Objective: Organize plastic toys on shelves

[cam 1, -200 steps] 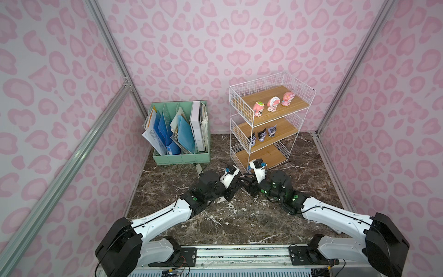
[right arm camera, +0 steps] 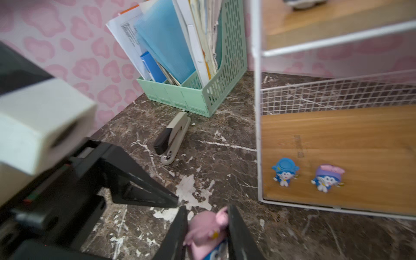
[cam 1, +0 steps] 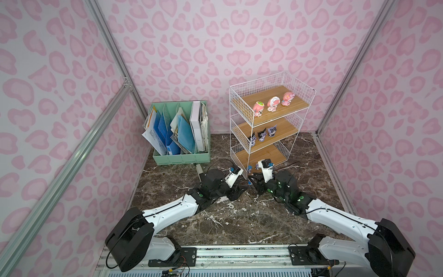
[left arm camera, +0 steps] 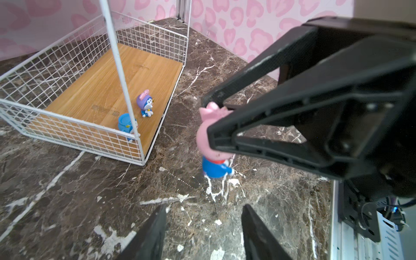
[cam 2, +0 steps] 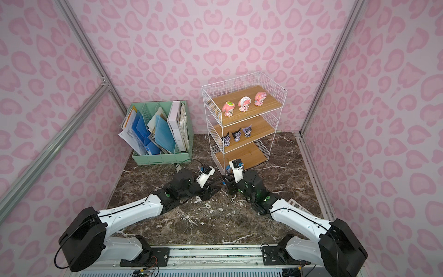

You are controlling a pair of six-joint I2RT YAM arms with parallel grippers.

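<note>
A pink-headed, blue-bodied toy is between the fingers of my right gripper, in front of the bottom shelf. My left gripper stands open just beside it, nothing between its fingers. Two blue toys, one blue-hatted and one purple-hooded, sit on the bottom shelf. In the top left view, pink toys stand on the top shelf and dark purple toys on the middle one.
A green file box stands back left, with a stapler in front of it. The white wire rack has upright posts at its corners. The marble table's front is clear apart from my arms and a calculator on the right.
My two grippers have moved a little apart: the right one to the right, the left one slightly right and down, its arm further forward. The shelved pink and purple toys are unchanged.
</note>
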